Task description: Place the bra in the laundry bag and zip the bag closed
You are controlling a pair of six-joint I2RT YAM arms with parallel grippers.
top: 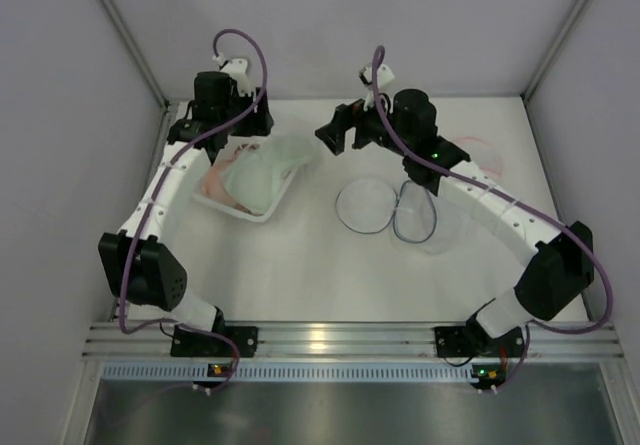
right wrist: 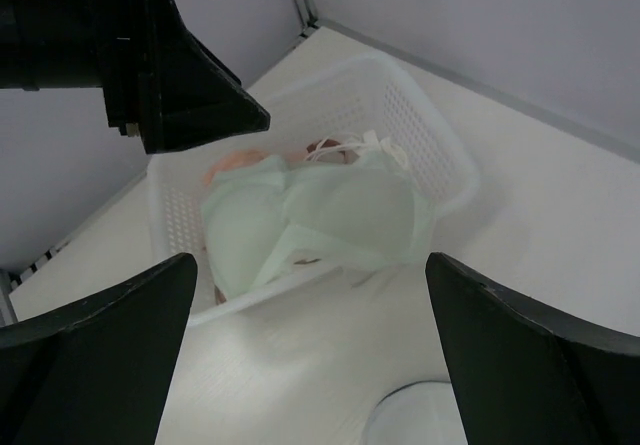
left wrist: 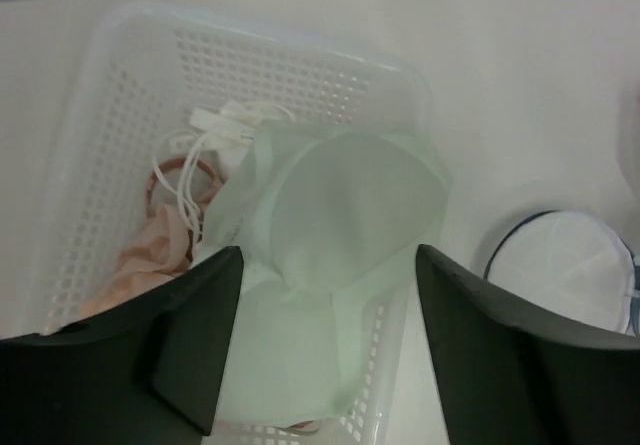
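Note:
The pale green bra (left wrist: 345,210) lies on top in a white plastic basket (left wrist: 270,50), one cup reaching over the basket's right rim. My left gripper (top: 256,130) hangs above it; in the left wrist view its fingers (left wrist: 205,310) are apart, with the bra visible below and nothing held. To the right of the basket, my right gripper (top: 345,143) is open and empty above the table. The white round laundry bag (top: 366,207) lies spread on the table, a blue-edged loop (top: 415,215) beside it.
Peach fabric (left wrist: 150,260) and white straps (left wrist: 190,180) share the basket. A pink-edged round item (top: 480,155) lies behind the right arm. The front of the table (top: 300,275) is clear.

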